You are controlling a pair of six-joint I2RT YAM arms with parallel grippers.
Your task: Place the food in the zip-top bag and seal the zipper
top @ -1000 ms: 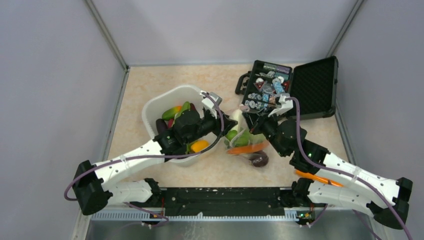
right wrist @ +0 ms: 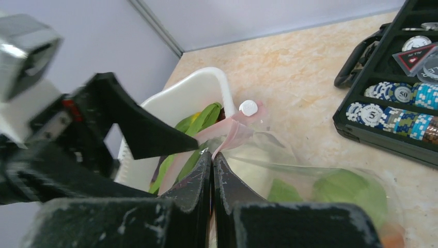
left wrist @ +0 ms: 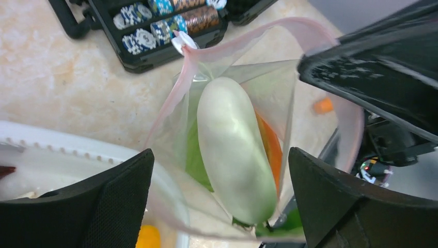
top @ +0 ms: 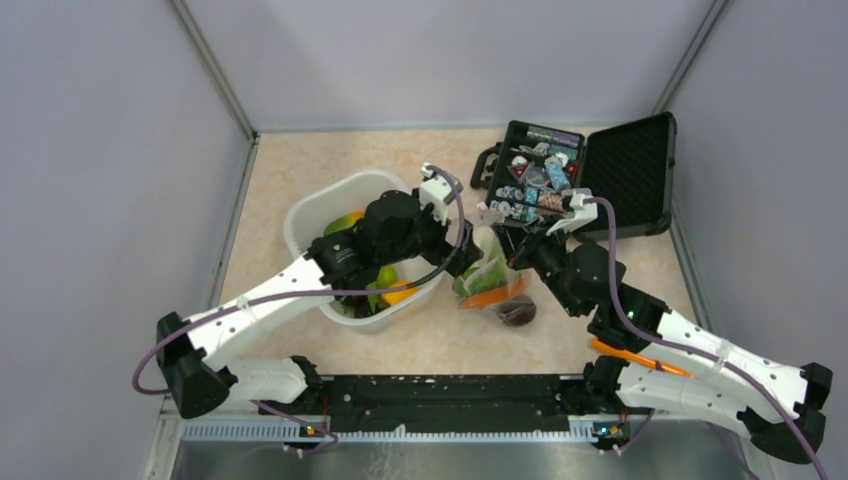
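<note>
A clear zip top bag with a pink-tinted rim point(left wrist: 240, 44) gapes open in the left wrist view. Inside are a long pale vegetable point(left wrist: 232, 150), an orange carrot point(top: 495, 293) and green pieces. My right gripper is shut on the bag's rim, which rises from between its fingertips. My left gripper point(top: 468, 258) is open at the bag's left side; in its wrist view the fingers point(left wrist: 111, 194) stand wide apart over the bag mouth, with nothing gripped. A dark eggplant point(top: 517, 310) lies at the bag's lower end; whether it is inside, I cannot tell.
At left stands a white bin point(top: 300, 225) with several vegetables, partly under my left arm. Behind the bag lies an open black case point(top: 628, 175) of poker chips. An orange stick-like thing point(top: 640, 357) lies under my right arm. Front-centre table is clear.
The left gripper went slightly right toward the bag rim. My right gripper has shifted slightly right, the bag's rim moving with it.
</note>
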